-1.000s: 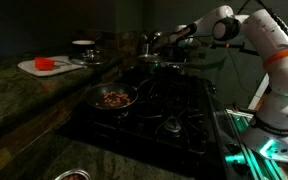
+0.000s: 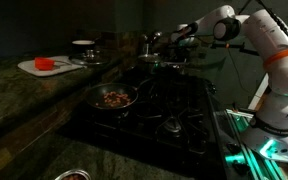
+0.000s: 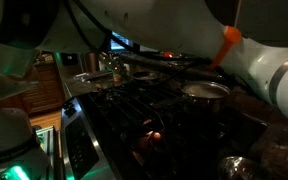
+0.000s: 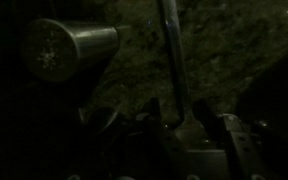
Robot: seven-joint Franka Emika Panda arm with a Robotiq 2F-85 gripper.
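Note:
At the far end of the counter in exterior view 1, my gripper [image 2: 178,40] is small and dark. In the wrist view, the gripper points at a long metal utensil [image 4: 174,50], whose shaft runs down between the fingers. The dark fingers [image 4: 156,112] stand apart on either side of it; whether they touch it is too dark to tell. A metal cylindrical container [image 4: 69,50] lies to the left of the utensil. In exterior view 2 the arm crosses the top and the gripper cannot be made out.
On the black stovetop [image 2: 174,125] sits a pan [image 2: 112,97] with reddish pieces of food. A pot [image 3: 204,92] stands farther along. A white tray with a red item [image 2: 44,64] rests on the back ledge. A small metal bowl [image 2: 73,175] is at the near edge.

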